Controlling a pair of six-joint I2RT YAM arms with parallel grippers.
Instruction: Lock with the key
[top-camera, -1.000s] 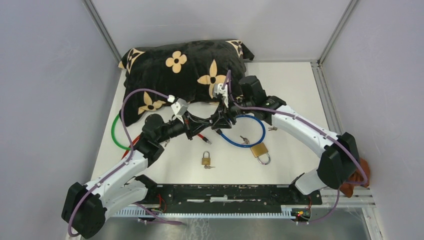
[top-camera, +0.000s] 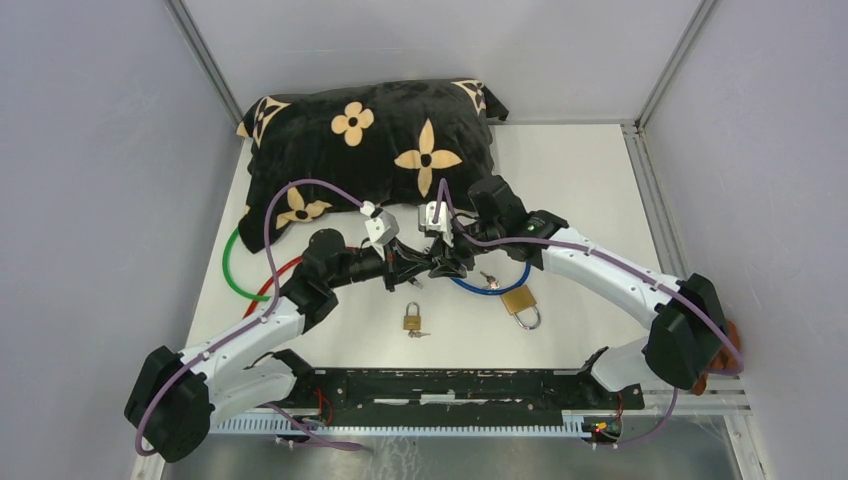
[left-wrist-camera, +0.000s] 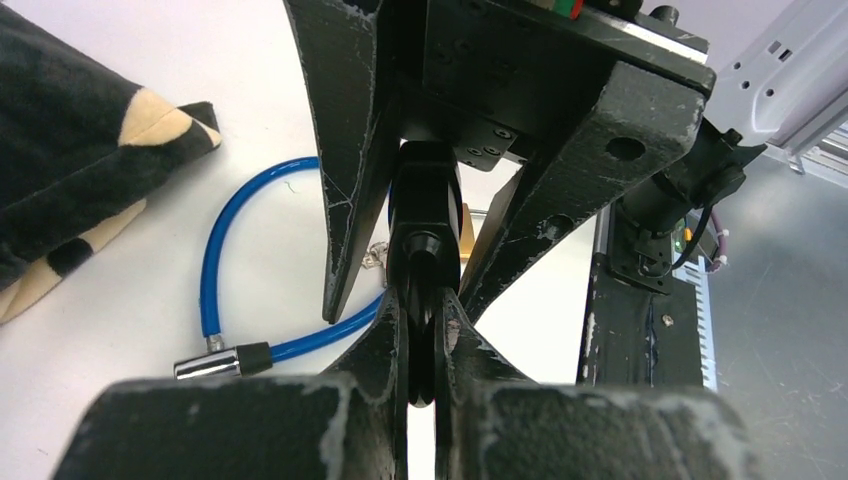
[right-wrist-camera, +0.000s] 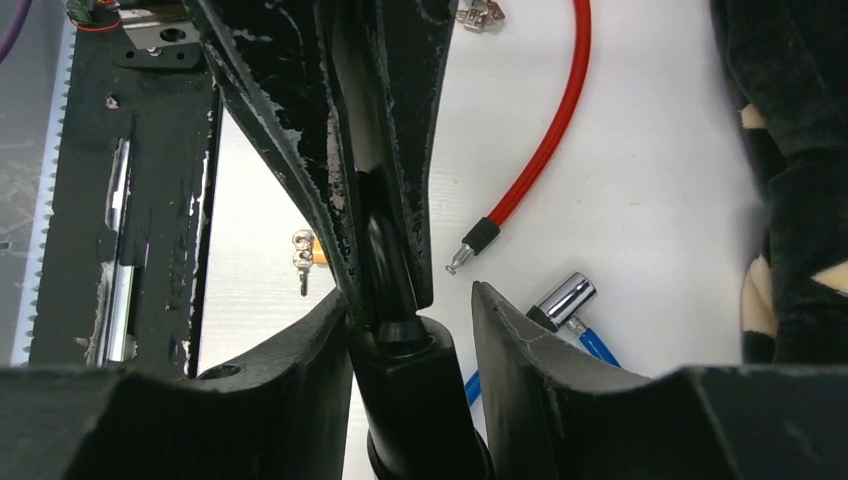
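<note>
In the left wrist view, my left gripper is shut on the narrow end of a black piece (left-wrist-camera: 425, 200). The right wrist view shows this as a smooth black rod joined to a squarish black block (right-wrist-camera: 415, 390); whether it is a key or lock part I cannot tell. My right gripper stands part open around the block, with a gap beside one finger (right-wrist-camera: 530, 385). A small brass padlock (top-camera: 412, 322) lies at the table's front with keys (top-camera: 419, 334) beside it. A larger brass padlock (top-camera: 518, 300) lies farther right.
A blue cable lock (left-wrist-camera: 212, 260) curves beneath the grippers, with small keys (top-camera: 490, 281) by it. Red cable (right-wrist-camera: 540, 160) and green cable (top-camera: 228, 265) lie leftward. The dark patterned cushion (top-camera: 370, 140) fills the back. Bare table (top-camera: 580, 220) shows at right.
The padlocks have stayed put.
</note>
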